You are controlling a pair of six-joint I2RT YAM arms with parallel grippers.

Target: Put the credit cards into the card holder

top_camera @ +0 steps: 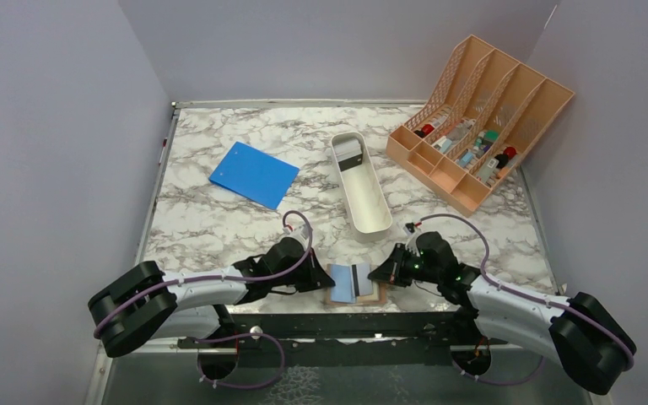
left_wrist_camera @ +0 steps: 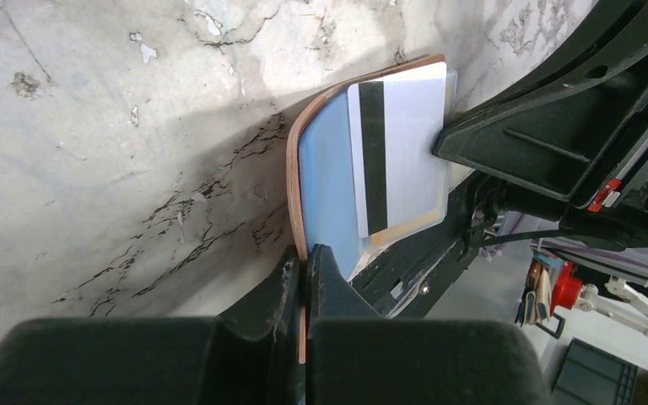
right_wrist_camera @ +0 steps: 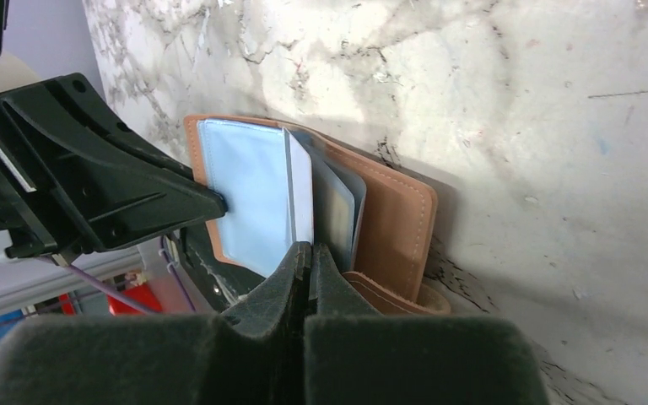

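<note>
The open brown card holder (top_camera: 381, 298), with a light blue lining (left_wrist_camera: 325, 164), lies near the table's front edge. My left gripper is shut on its left cover, whose brown edge runs between the fingers. Across the holder's right part lies a white card (left_wrist_camera: 418, 126) with a black stripe. My right gripper is shut at the outer edge of that card, which runs up between its fingertips. In the right wrist view the card (right_wrist_camera: 301, 181) stands tilted, seen nearly edge-on. Clear sleeves (right_wrist_camera: 342, 198) show beneath it. How deep the card sits in a sleeve is hidden.
Behind the holder stands a long white tray (top_camera: 363, 198) with a dark-striped card (top_camera: 349, 153) at its far end. A blue folder (top_camera: 255, 175) lies at the back left. A tan organizer (top_camera: 439, 173) with several bottles fills the back right.
</note>
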